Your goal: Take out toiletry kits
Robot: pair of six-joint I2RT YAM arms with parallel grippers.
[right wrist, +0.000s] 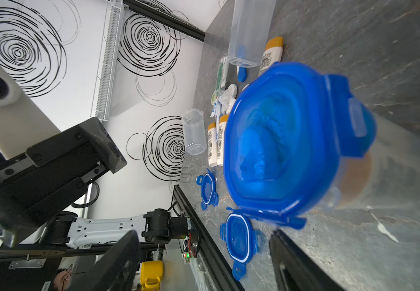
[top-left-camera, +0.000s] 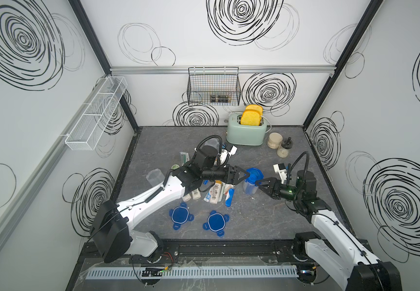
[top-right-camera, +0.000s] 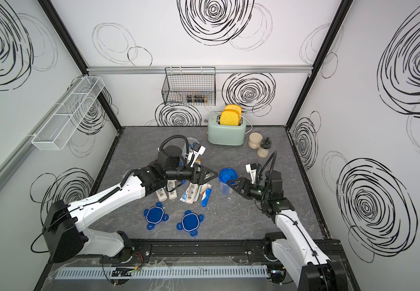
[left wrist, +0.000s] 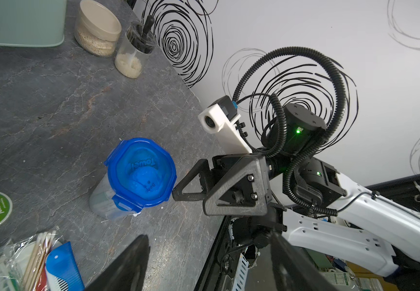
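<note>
A clear container with a blue lid (top-left-camera: 254, 175) stands upright on the right half of the counter, contents blurred behind its walls. My left gripper (top-left-camera: 244, 175) hangs just above and left of it, open and empty. My right gripper (top-left-camera: 259, 183) is beside the lid at the near right, fingers apart with nothing between them; in the right wrist view the lid (right wrist: 280, 135) fills the middle. Toiletry items (top-left-camera: 215, 193) lie left of the container: small bottles, a blue comb (left wrist: 62, 266), packets. Two loose blue lids (top-left-camera: 180, 214) (top-left-camera: 215, 222) lie at the front.
A green toaster (top-left-camera: 245, 134) with yellow slices stands at the back, beside two jars (top-left-camera: 275, 140) (top-left-camera: 283, 149). An empty clear container (right wrist: 194, 131) lies at the left. Wire baskets hang on the back and left walls. The far left counter is fairly clear.
</note>
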